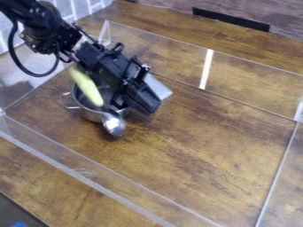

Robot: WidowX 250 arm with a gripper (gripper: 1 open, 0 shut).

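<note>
A steel pot (89, 108) with wire handles sits on the wooden table at left, largely hidden under the black robot arm (112, 62). The gripper (136, 99) is low over the pot's right side; its fingertips are hard to make out. A ladle-like utensil with a pale yellow-green handle (85, 85) leans across the pot, its shiny metal head (113, 124) toward the front. Whether the gripper holds it cannot be told.
A light grey board (159, 87) lies behind the gripper. Clear plastic edges border the area. The wooden table (213, 151) is open to the right and front.
</note>
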